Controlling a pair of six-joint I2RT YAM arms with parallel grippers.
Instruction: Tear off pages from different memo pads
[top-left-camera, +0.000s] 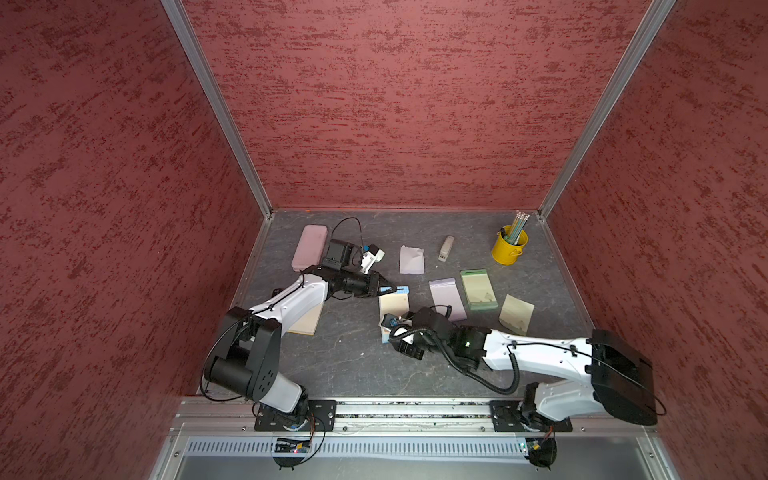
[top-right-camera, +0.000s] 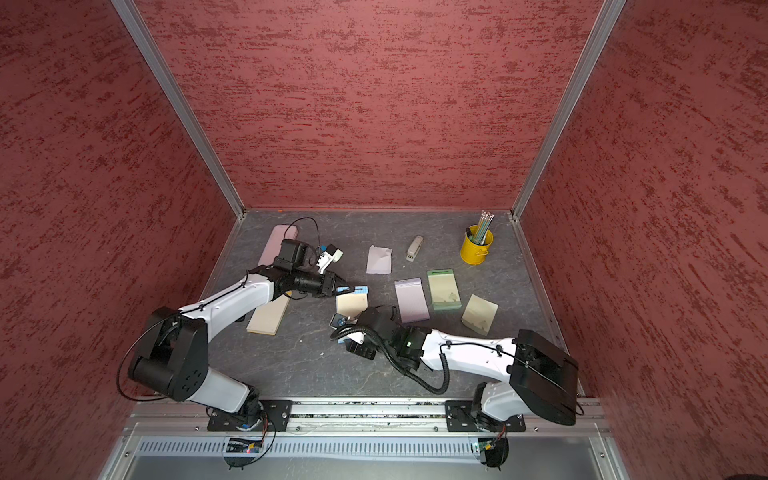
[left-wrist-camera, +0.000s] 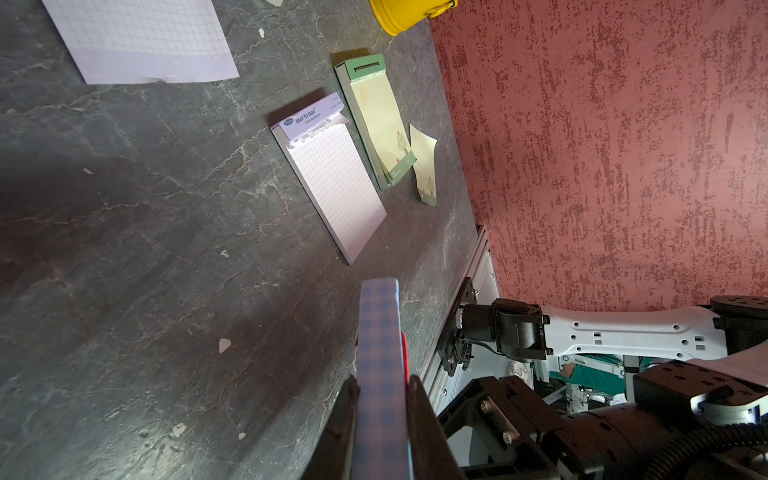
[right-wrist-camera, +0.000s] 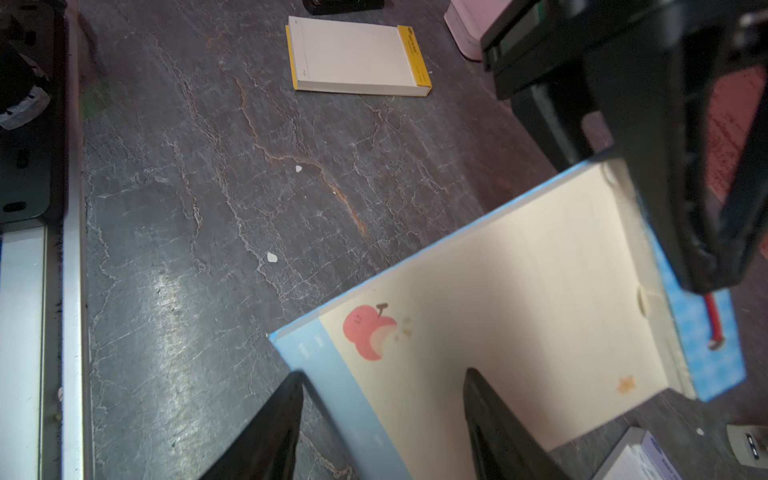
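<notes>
My left gripper (top-left-camera: 384, 288) is shut on the blue-checked top of a cream memo pad (right-wrist-camera: 496, 312), held off the table, with an apple print near its blue lower band. My right gripper stands open at that lower band, one finger either side in the right wrist view, apparently not closed on it. A lilac grid pad (left-wrist-camera: 328, 176) with a ragged strip under its header and a green pad (left-wrist-camera: 380, 120) lie to the right. Loose lilac (top-left-camera: 411, 259) and cream-green (top-left-camera: 516, 314) sheets lie apart from them.
A yellow-edged pad (right-wrist-camera: 352, 54) and pink case (top-left-camera: 309, 248) are at the left. A stapler (top-left-camera: 445, 248) and yellow bucket of pencils (top-left-camera: 508, 248) stand at the back. The front centre left table is clear.
</notes>
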